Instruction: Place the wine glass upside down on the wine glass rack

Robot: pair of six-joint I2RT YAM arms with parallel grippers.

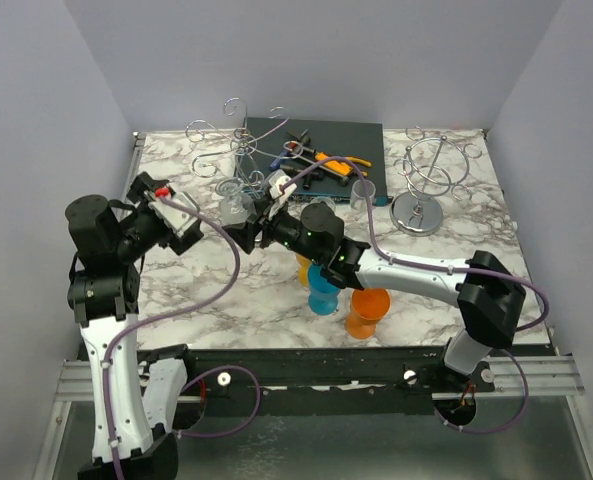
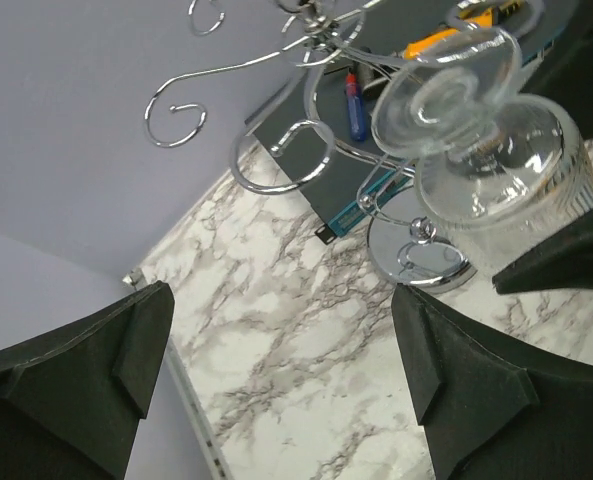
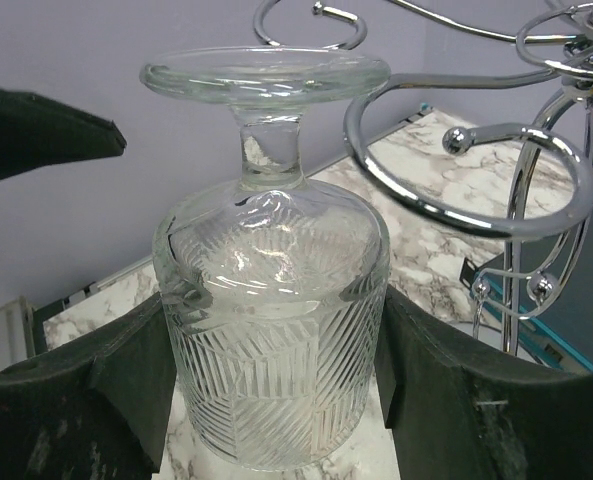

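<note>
My right gripper is shut on a clear wine glass (image 3: 266, 330) held upside down, base up, with its stem beside a curled hook of the chrome wine glass rack (image 3: 566, 200). In the top view the glass (image 1: 236, 208) is at the rack's front. My left gripper stands open and empty to the left of the glass; in the left wrist view the glass (image 2: 506, 190) is at the upper right.
A dark mat (image 1: 361, 140) with tools lies at the back. Orange (image 1: 368, 312) and blue (image 1: 323, 290) cups and clear glasses stand right of centre. A second chrome stand (image 1: 416, 211) is at the right.
</note>
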